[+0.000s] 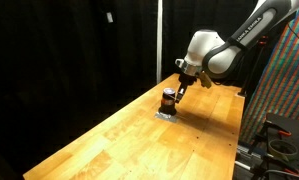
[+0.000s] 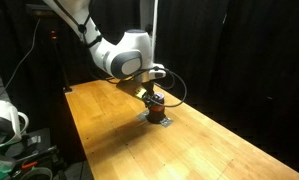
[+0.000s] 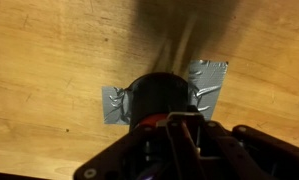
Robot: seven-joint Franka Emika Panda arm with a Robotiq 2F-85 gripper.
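A small dark cup (image 1: 169,99) with a reddish band stands upright on the wooden table, strips of grey tape (image 3: 207,84) at its base. In the wrist view the dark cup (image 3: 157,92) lies just ahead of my gripper and partly behind it. My gripper (image 1: 179,92) is tilted, its fingertips close by the cup's upper right side in exterior view 1. Exterior view 2 has the gripper (image 2: 147,97) beside the same cup (image 2: 157,110). Contact with the cup cannot be made out. The fingertips are too dark and small to show whether my gripper is open or shut, or anything between them.
The wooden table (image 1: 119,140) is clear in front of the cup and to its left in exterior view 1. A dark stand with cables (image 1: 281,145) is beyond the table's right edge. Black curtains hang behind the table.
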